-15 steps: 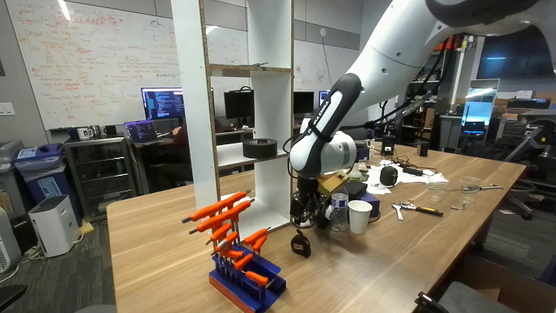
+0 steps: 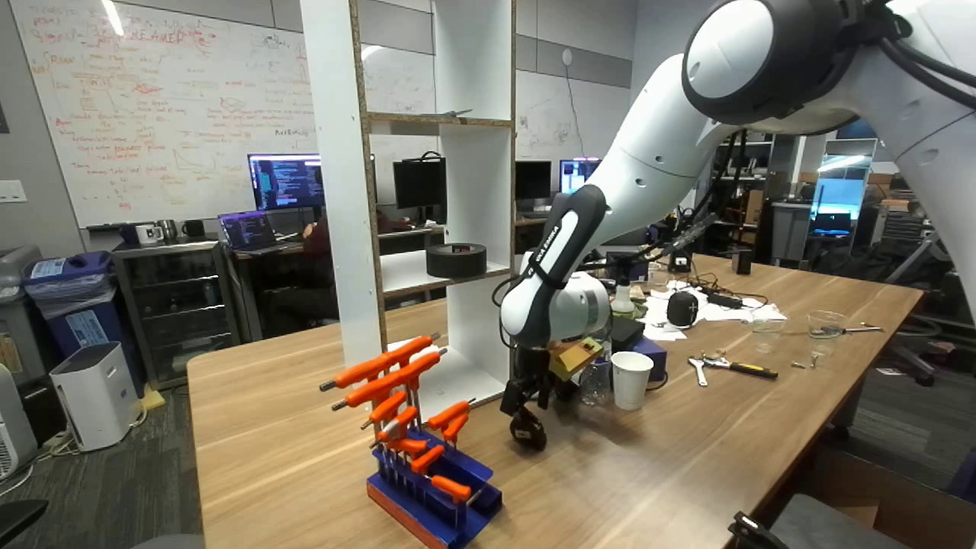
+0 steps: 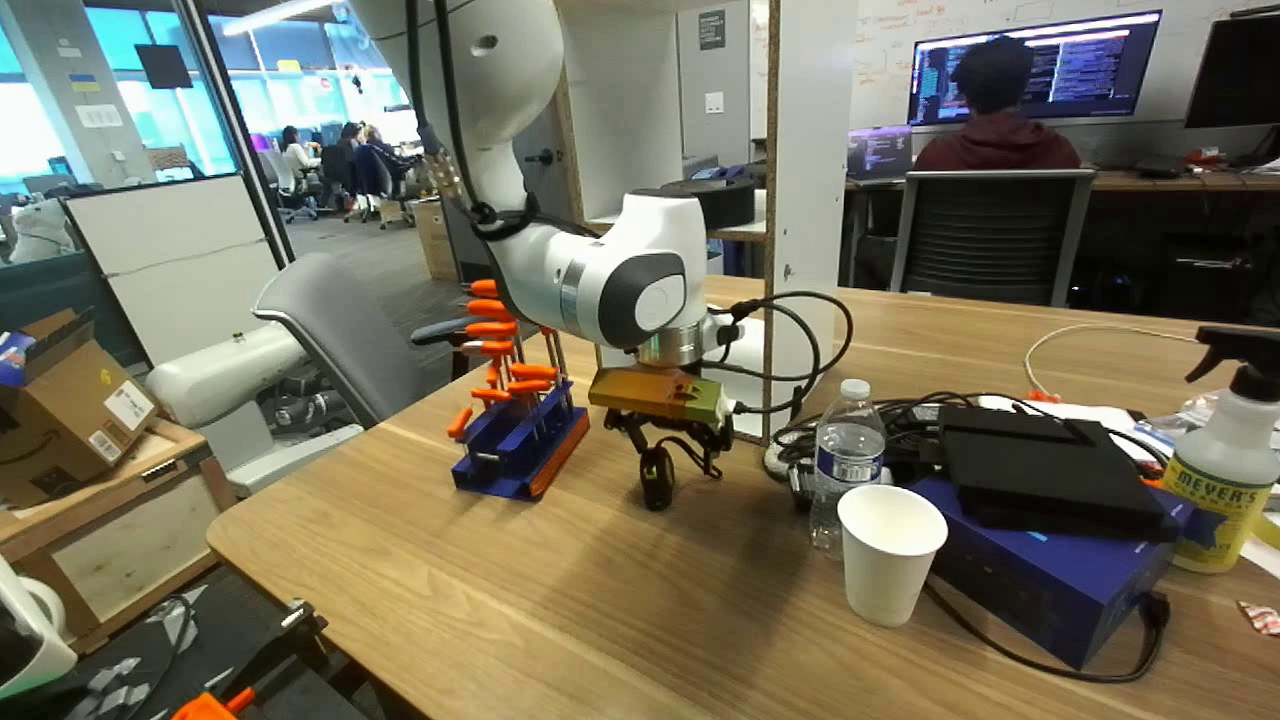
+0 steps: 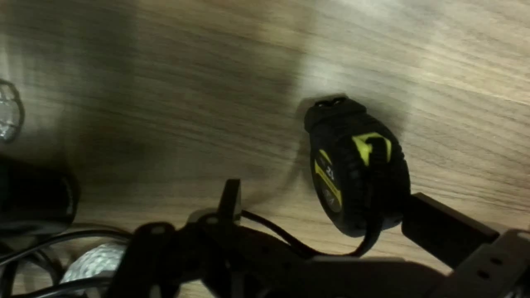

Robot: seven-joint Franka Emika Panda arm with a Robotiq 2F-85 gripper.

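A black tape measure with yellow markings [image 4: 348, 169] stands on its edge on the wooden table [image 2: 622, 476], apart from the blue hex-key stand. My gripper is low over it, with its fingers open wide. In the wrist view the tape measure lies toward the right finger [image 4: 442, 228], whose tip overlaps its lower right edge; whether they touch I cannot tell. A clear gap separates it from the left finger [image 4: 230, 198]. Exterior view 2 shows the tape measure [image 3: 656, 478] just beneath one side of the gripper.
Orange-handled hex keys fill a blue stand [image 2: 435, 494] near the gripper. Behind the arm rises a white shelf [image 2: 480, 348] with a black tape roll [image 2: 455, 260]. A plastic bottle [image 3: 847, 468], paper cup [image 3: 890, 552] and blue box [image 3: 1056, 588] crowd the other side. The table's front is clear.
In exterior view 1 my gripper has come almost straight down, and is now lower over the tape measure. The tape measure itself looks unmoved.
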